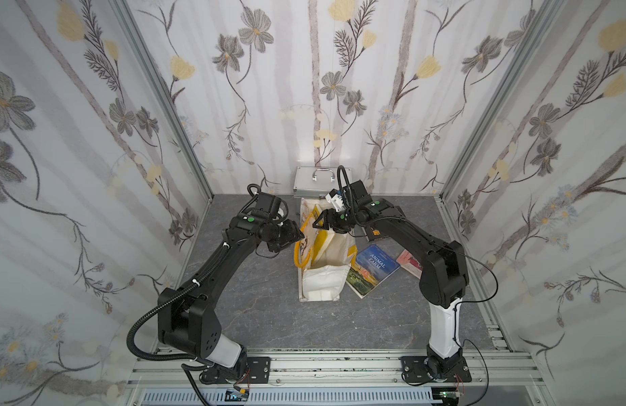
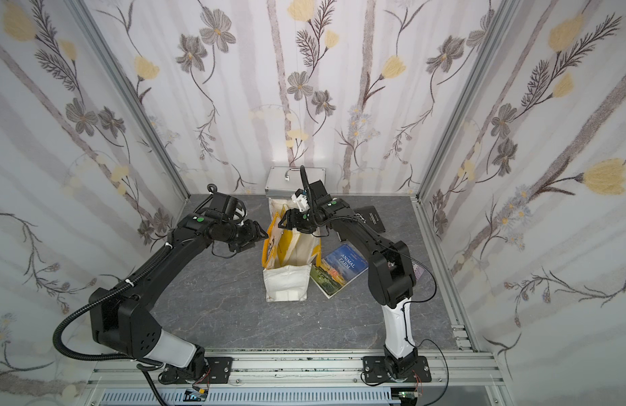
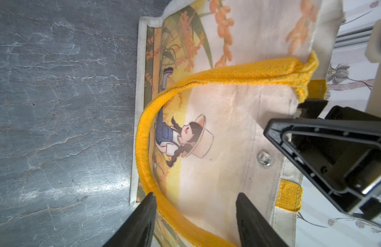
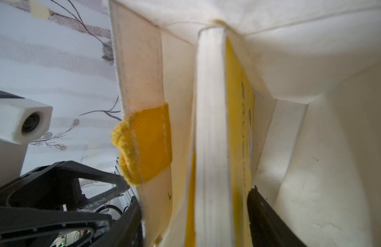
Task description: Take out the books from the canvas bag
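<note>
The white canvas bag (image 1: pixel 324 283) with yellow handles stands mid-table, its mouth upward. Inside it, a yellow-covered book (image 4: pixel 214 135) is on edge, pages toward the camera in the right wrist view. My right gripper is open at the bag's mouth. Its fingers (image 4: pixel 270 220) straddle the book and the near bag wall, with no clear grip on either. My left gripper is open just left of the bag, facing its printed side and a yellow handle strap (image 3: pixel 143 156). Nothing is held in it.
A book titled Animal Farm (image 1: pixel 373 269) lies right of the bag, beside a pinkish book (image 1: pixel 409 262). A black book (image 2: pixel 370 218) is behind the right arm. A silver case (image 1: pixel 314 181) stands at the back. The table's left and front are clear.
</note>
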